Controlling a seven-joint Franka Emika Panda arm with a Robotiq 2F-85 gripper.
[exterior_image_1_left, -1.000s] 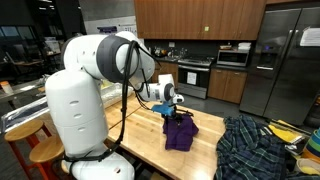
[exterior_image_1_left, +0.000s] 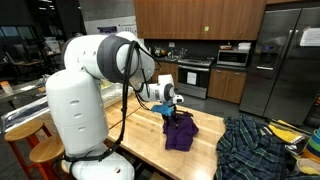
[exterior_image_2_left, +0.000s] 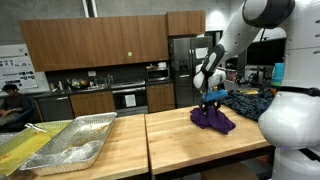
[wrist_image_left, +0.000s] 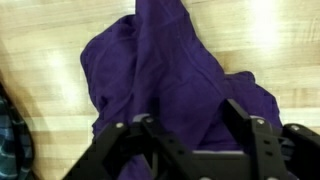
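Observation:
A dark purple cloth (exterior_image_1_left: 181, 136) lies spread and crumpled on the light wooden table. In the wrist view the cloth (wrist_image_left: 180, 80) fills the middle, with folds running up to the top edge and wood showing on both sides. My gripper points down close over it, its two dark fingers apart and purple fabric visible beneath and between them. Whether the fingertips touch the cloth is hard to tell. From the other side, the cloth (exterior_image_2_left: 214, 119) sits under the gripper near the table's far right part.
A dark plaid cloth (exterior_image_1_left: 250, 148) is heaped to the right of the purple one. A foil-like tray (exterior_image_2_left: 72, 143) stands at the left in exterior view 2. Bare tabletop (exterior_image_2_left: 180, 140) stretches between them. Orange stools (exterior_image_1_left: 46, 149) stand beside the table.

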